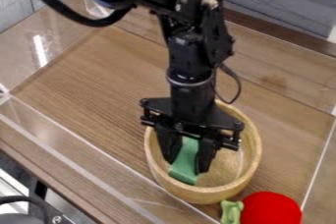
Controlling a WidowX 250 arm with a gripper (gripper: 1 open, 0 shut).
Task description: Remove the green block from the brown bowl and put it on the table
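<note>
The brown bowl [245, 176] stands on the table at the lower right, its far rim partly covered by the arm. Inside it is a green block [186, 163], tilted, its upper end hidden behind the gripper. My gripper [187, 157] reaches down into the bowl, with a dark finger on each side of the block. Whether the fingers press on the block cannot be made out at this size.
A red round object [270, 208] and a light green piece [231, 211] sit close to the bowl's near right side. Bare wooden table [98, 85] stretches to the left of the arm. A clear plastic wall runs along the left edge.
</note>
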